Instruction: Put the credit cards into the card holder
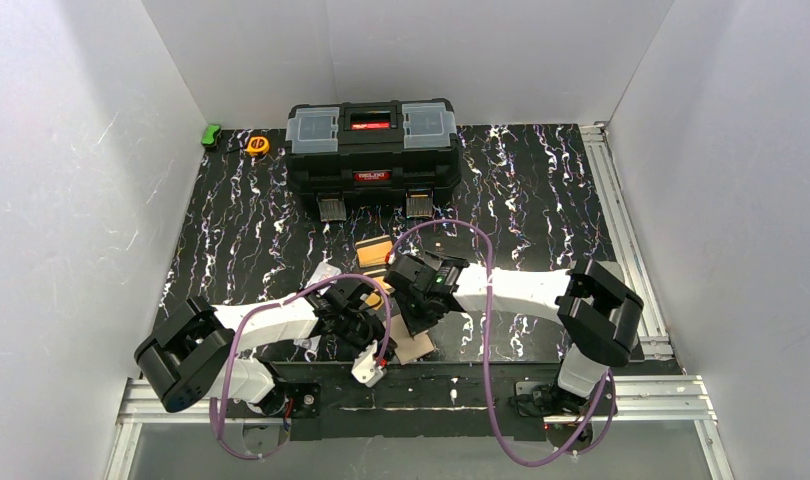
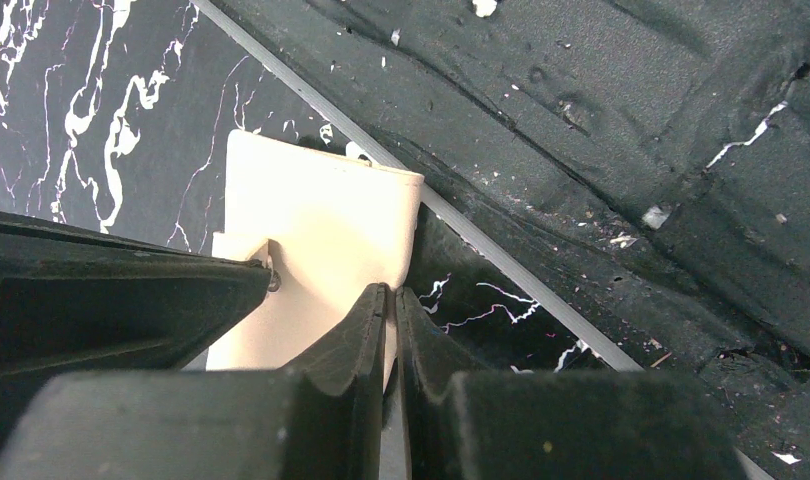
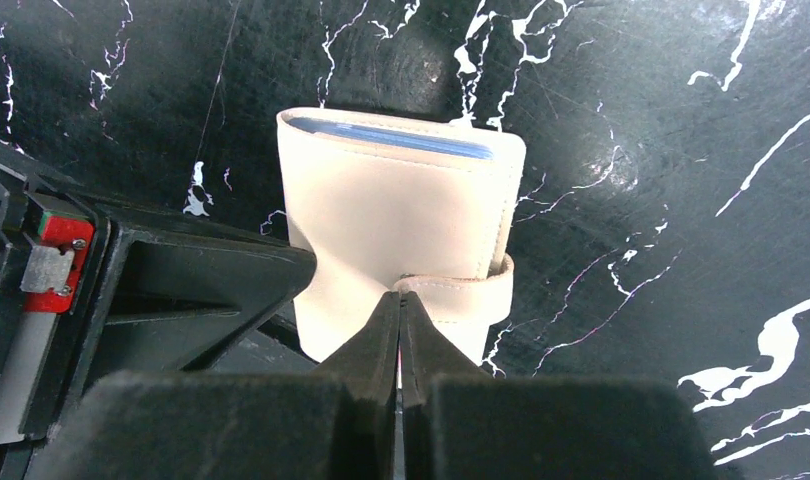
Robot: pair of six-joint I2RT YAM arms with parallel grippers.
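Observation:
The beige card holder (image 1: 413, 345) lies on the dark marbled table near its front edge, partly hidden by both arms. In the left wrist view, my left gripper is shut on one edge of the holder (image 2: 321, 200). My right gripper is shut, its tips at the end of the holder's small strap (image 3: 466, 298); whether the strap is pinched cannot be made out. A blue edge (image 3: 391, 138) shows inside the holder's open slot in the right wrist view. Orange-gold cards (image 1: 374, 250) lie beyond the arms, some partly covered.
A black toolbox (image 1: 372, 150) stands at the back. Left of it sit an orange tape measure (image 1: 257, 146) and a green item (image 1: 211, 135). A whitish object (image 1: 324, 272) lies partly under the left arm. Free table spreads to the right.

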